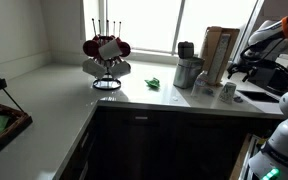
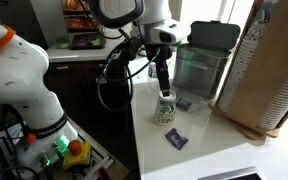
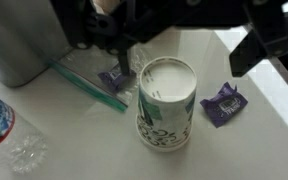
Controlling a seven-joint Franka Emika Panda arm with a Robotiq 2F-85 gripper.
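A white cup with a green and dark print [image 3: 167,103] stands upside down on the counter. In exterior view 2 the same patterned cup [image 2: 165,107] is below my gripper [image 2: 164,80]. The wrist view shows the gripper open above the cup, its dark fingers spread to either side, nothing held between them. Two small purple packets lie near the cup, one [image 3: 224,104] to its right and the other [image 3: 116,77] by a clear plastic bag [image 3: 92,82] with a green strip.
A clear bottle with a printed label [image 3: 14,138] and a grey bin [image 3: 14,40] stand left of the cup in the wrist view. A wooden stand of stacked white paper cups rises at the right. Farther along the counter are a mug rack [image 1: 107,72] and green cloth [image 1: 152,83].
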